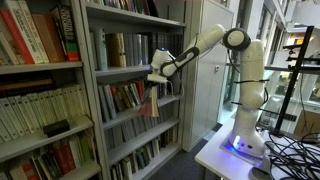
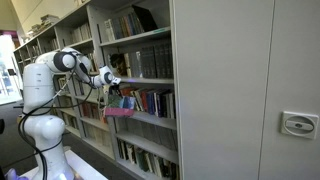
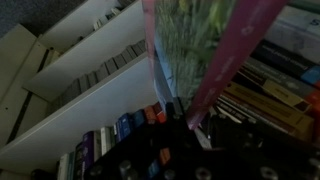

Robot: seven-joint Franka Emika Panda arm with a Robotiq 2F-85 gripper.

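A thin book or booklet with a pink-red edge and a green patterned cover [image 3: 190,40] is held by my gripper, which is shut on it. In exterior view 2 the pinkish booklet [image 2: 118,112] hangs below the gripper [image 2: 113,91], in front of the bookshelf. From exterior view 1, my gripper [image 1: 155,79] is at the height of the middle shelves, and the booklet [image 1: 149,105] hangs down from it. The booklet hides part of the wrist view, and its exact gap to the shelf cannot be told.
Tall white shelves carry rows of books [image 1: 40,112] on several levels. Close to the gripper in the wrist view are more books [image 3: 265,100] and white shelf boards [image 3: 90,95]. A white table [image 1: 222,157] stands by the arm's base. The floor before the shelves looks clear.
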